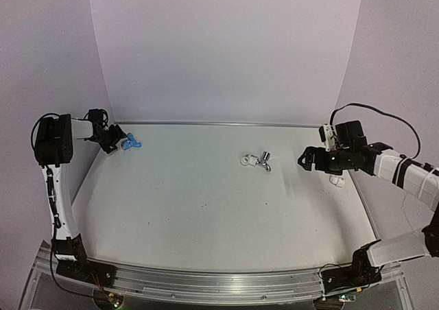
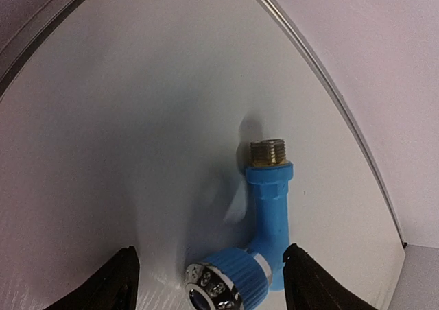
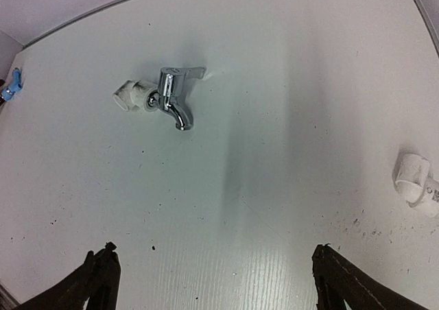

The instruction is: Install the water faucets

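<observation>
A blue faucet piece (image 1: 131, 142) with a threaded brass end lies at the table's far left. In the left wrist view the blue piece (image 2: 271, 214) has its round, black-and-silver-faced end partly between my spread fingertips. My left gripper is open right by it; contact cannot be made out. A chrome faucet (image 3: 173, 95) lies right of the table's centre, its inlet meeting a white pipe fitting (image 3: 135, 95). My right gripper (image 1: 305, 159) is open above the table, to the right of the chrome faucet, nothing between its fingers.
Another white fitting (image 3: 413, 180) lies near the right table edge, partly behind the right arm in the top view. Walls rise close to the table at the left, back and right. The table's (image 1: 185, 214) middle and front are bare.
</observation>
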